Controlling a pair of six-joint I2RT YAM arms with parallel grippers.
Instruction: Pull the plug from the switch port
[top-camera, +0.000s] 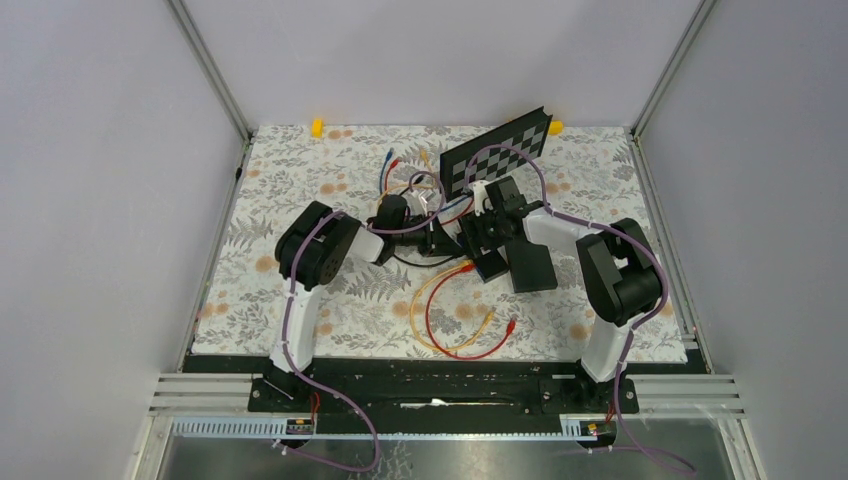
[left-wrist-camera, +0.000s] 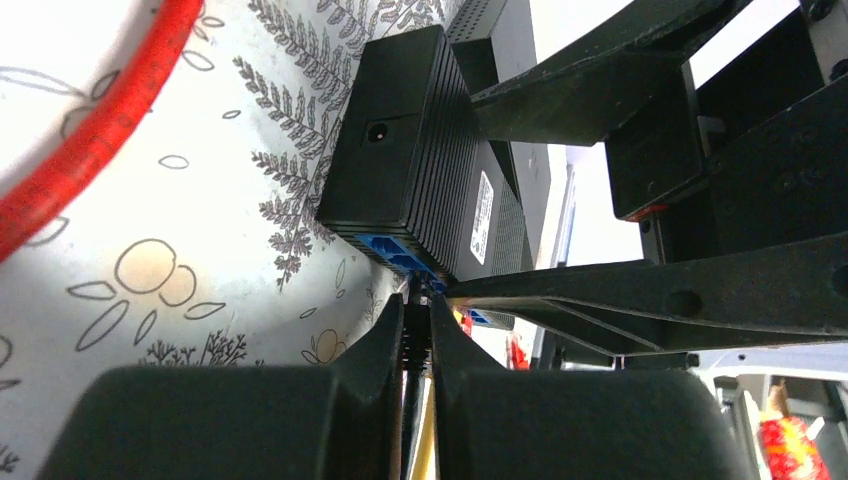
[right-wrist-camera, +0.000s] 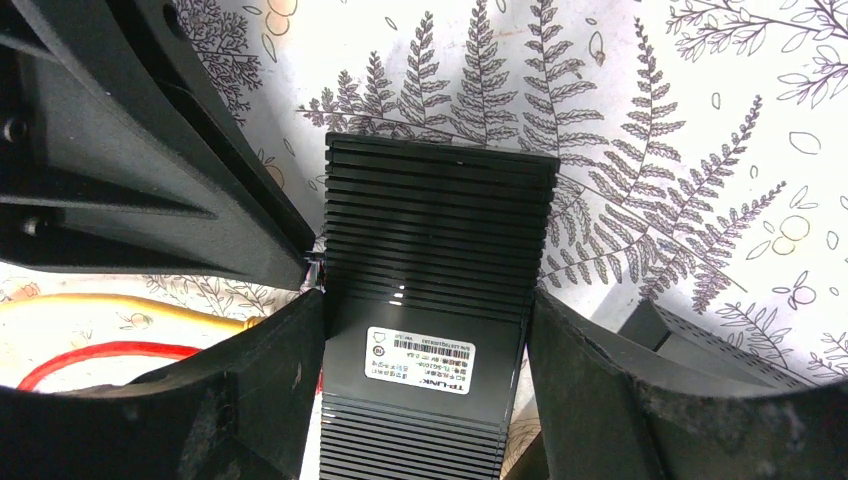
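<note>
A black TP-LINK switch (right-wrist-camera: 420, 230) with blue ports fills the middle of the right wrist view. My right gripper is shut on it across its sides. My left gripper is at the port face, its fingertips almost together on a dark plug at a port, with a dark cable between the fingers; whether they are fully closed on it is unclear. From above, both grippers meet over the switch at the middle of the table.
A tilted checkered board (top-camera: 495, 152) stands behind the grippers. Black boxes (top-camera: 532, 270) lie to the right. Yellow and red cables (top-camera: 470, 356) loop toward the front, with more cables behind. The table's left part is clear.
</note>
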